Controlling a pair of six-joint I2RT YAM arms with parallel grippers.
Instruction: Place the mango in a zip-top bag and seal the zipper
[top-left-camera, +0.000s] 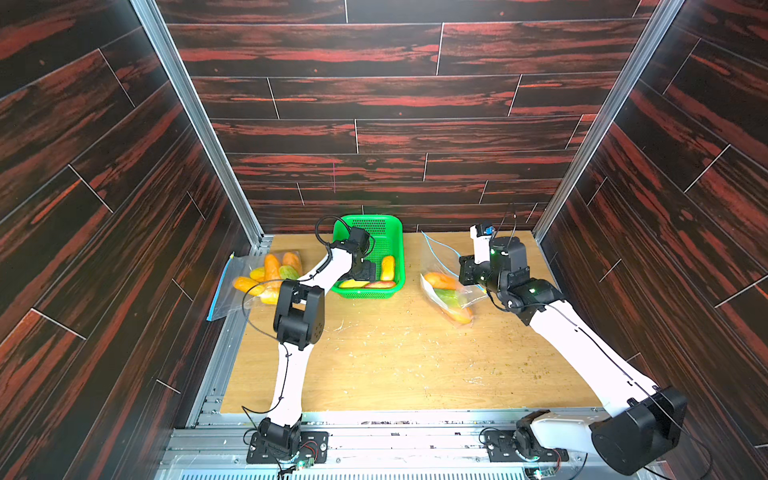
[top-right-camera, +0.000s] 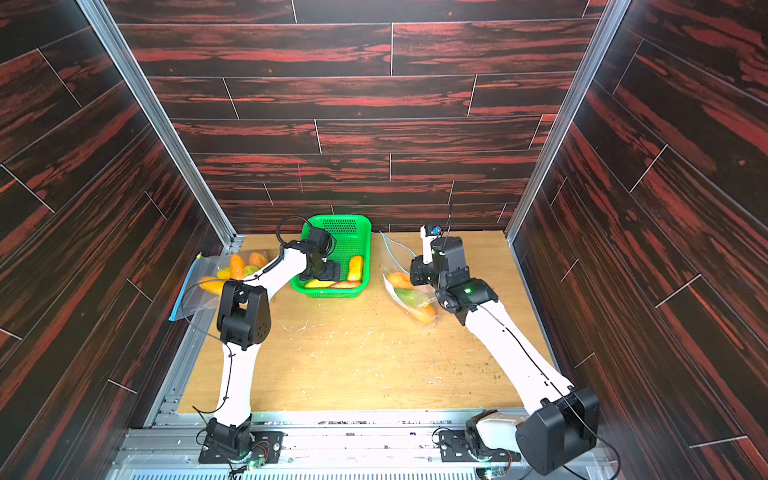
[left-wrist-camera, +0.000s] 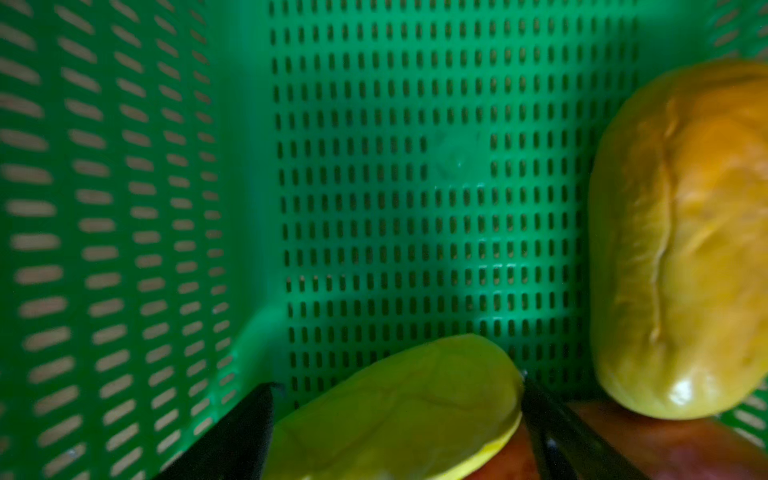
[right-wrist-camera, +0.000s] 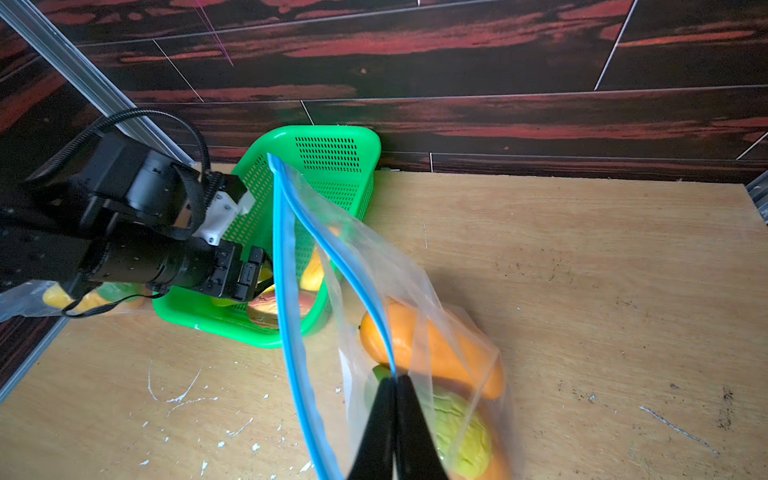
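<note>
In the left wrist view, a yellow-green mango (left-wrist-camera: 392, 416) lies low in the green basket (top-left-camera: 401, 256), between the fingers of my open left gripper. An orange-yellow mango (left-wrist-camera: 680, 240) stands to the right, and a reddish mango (left-wrist-camera: 688, 444) shows partly below it. My right gripper is shut on the blue-edged rim of a clear zip top bag (right-wrist-camera: 408, 272), which hangs with its mouth parted. Inside that bag are an orange mango (right-wrist-camera: 440, 348) and a green one (right-wrist-camera: 464, 436), with another orange one partly hidden beneath.
At the far left lies another clear bag (top-left-camera: 228, 292) with a blue zipper, holding several mangoes (top-left-camera: 272, 272). The wooden table (top-left-camera: 384, 360) is bare in front, apart from small white scraps. The left arm reaches over the left bag's right side.
</note>
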